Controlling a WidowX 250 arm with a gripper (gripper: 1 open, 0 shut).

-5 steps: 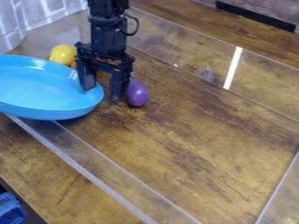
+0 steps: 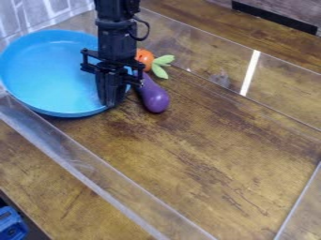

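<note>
My black gripper (image 2: 115, 86) is low over the right part of a blue plate (image 2: 44, 80), its fingertips shut at or just inside the rim. A purple eggplant toy (image 2: 154, 96) lies on the wooden surface just right of the gripper and plate. An orange carrot-like toy (image 2: 145, 58) with green leaves (image 2: 162, 64) is behind the gripper, partly hidden by it. Whether the fingertips touch the plate is hard to tell.
The wooden table (image 2: 213, 159) is bare to the right and front. Clear plastic edging runs along its sides. A blue object (image 2: 7, 225) sits at the lower left corner.
The plate has moved back and up in view, while the gripper has stayed almost in place. The eggplant has turned lengthwise. The yellow object at the back left is now hidden.
</note>
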